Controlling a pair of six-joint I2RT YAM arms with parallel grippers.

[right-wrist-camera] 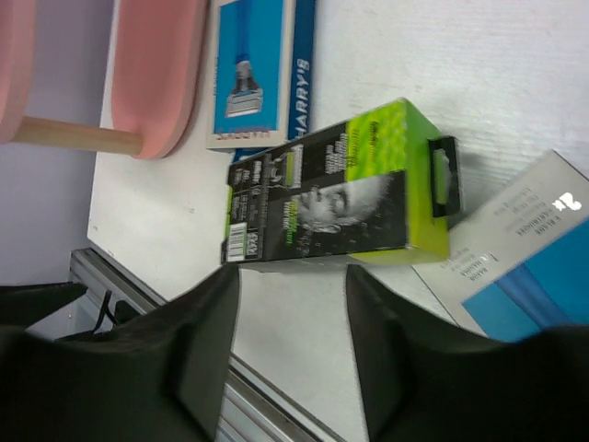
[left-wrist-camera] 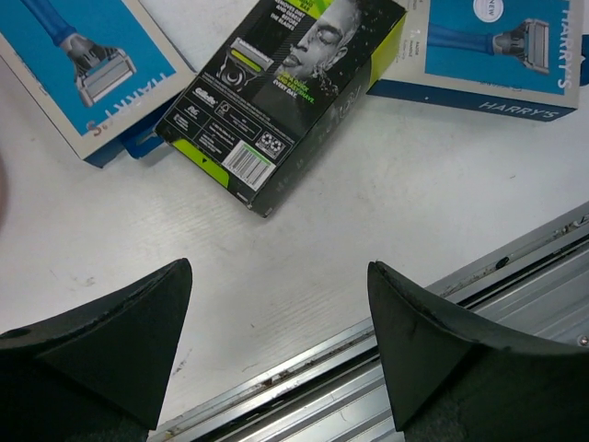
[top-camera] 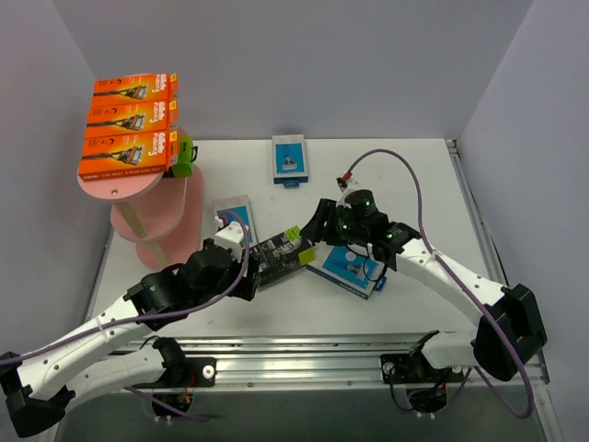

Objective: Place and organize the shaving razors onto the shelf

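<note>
A black and green razor box [top-camera: 283,255] [left-wrist-camera: 267,87] [right-wrist-camera: 317,198] lies flat on the table, its green end toward the right. My left gripper [top-camera: 241,269] is open over its left end; in the left wrist view the box sits beyond the spread fingers [left-wrist-camera: 152,322]. By the green end, my right gripper has its fingers apart and nothing between them. Blue Harry's boxes lie on either side, one left [top-camera: 236,224] and one right [top-camera: 348,267]. Three orange razor boxes [top-camera: 129,120] line the top tier of the pink shelf [top-camera: 184,214].
Another blue box [top-camera: 290,158] lies at the back of the table. A green box [top-camera: 183,158] is on a lower shelf tier. The table's right side is otherwise clear; a metal rail [top-camera: 304,354] runs along the front.
</note>
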